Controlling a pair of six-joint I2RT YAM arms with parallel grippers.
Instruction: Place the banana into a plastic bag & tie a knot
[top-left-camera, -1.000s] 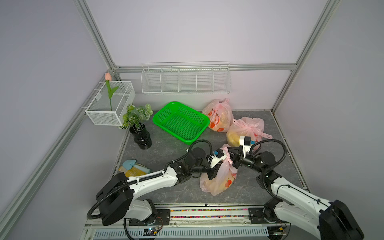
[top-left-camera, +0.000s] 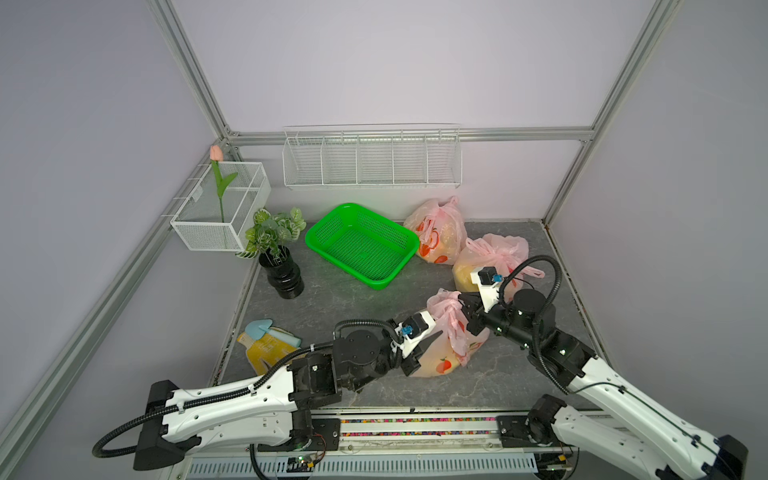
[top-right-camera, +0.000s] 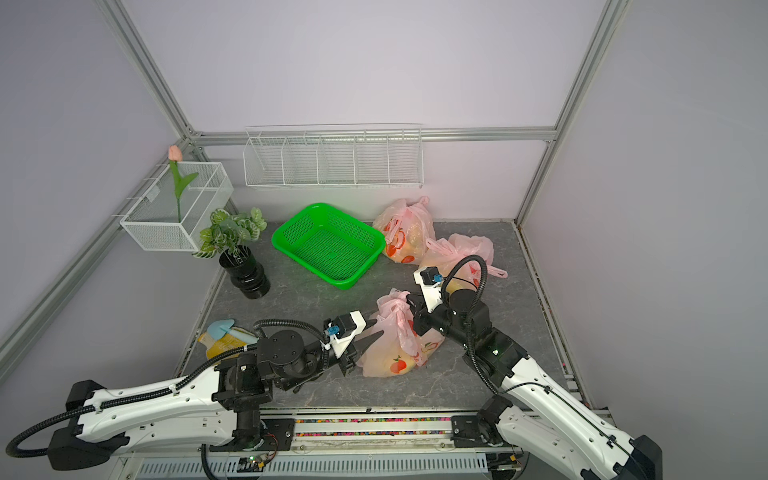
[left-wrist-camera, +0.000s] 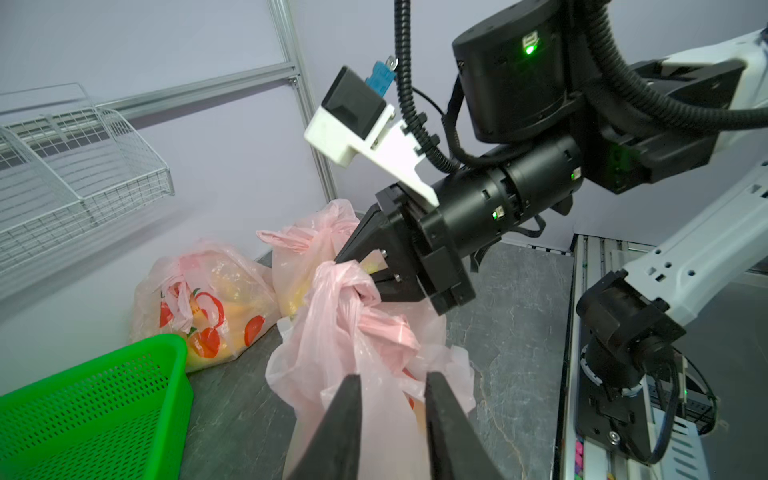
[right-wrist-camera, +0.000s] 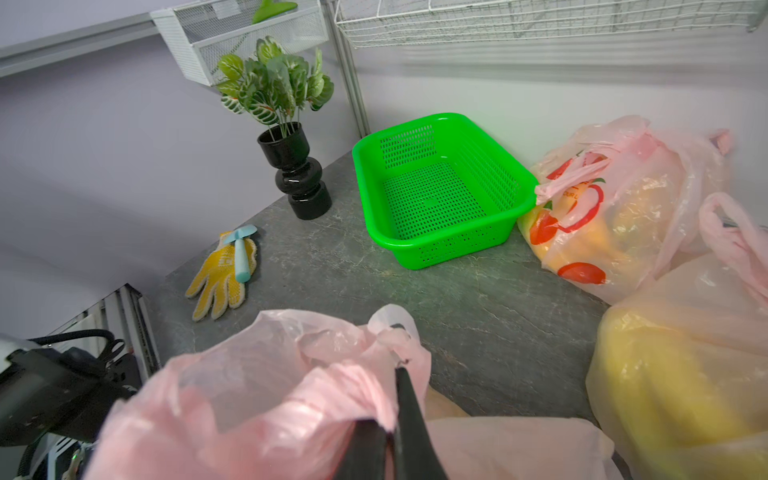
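Observation:
The front pink plastic bag (top-left-camera: 436, 360) stands upright on the table, its top gathered and drawn up. At that top, my right gripper is shut on a fold of the plastic, which wraps over its fingers. My left gripper is open at the bag's left side. Between and beyond its fingers the bag body shows, with no sign of a grip on it. Whatever lies in this bag is mostly hidden by the plastic; no banana can be made out clearly.
Two filled pink bags stand behind: one at the back wall (right-wrist-camera: 608, 216), one with yellow bananas (right-wrist-camera: 680, 368) at the right. A green basket (top-left-camera: 352, 276) lies back left. Left are a black vase (top-left-camera: 284, 277) and a glove with a blue tool (right-wrist-camera: 240, 256).
My left gripper has drawn away left from the bag's neck and come lower, toward the front. The bag's top stays at my right gripper, while its body has spread and turned slightly.

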